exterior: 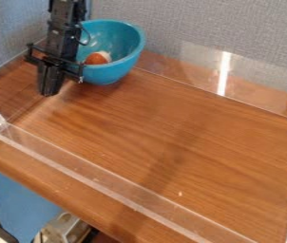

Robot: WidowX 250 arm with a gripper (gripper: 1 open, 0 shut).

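Observation:
My black gripper (pixel 49 78) hangs low at the far left of the wooden table, just left of a blue bowl (pixel 122 42); its fingers point down and appear shut, with nothing visible between them. An orange-brown round object (pixel 98 58) lies inside the bowl, partly hidden by the bowl's rim and my wrist.
The wooden table (pixel 172 133) is clear to the right and front of the bowl. Clear plastic edges run along its front and sides. A grey textured wall (pixel 235 38) stands behind.

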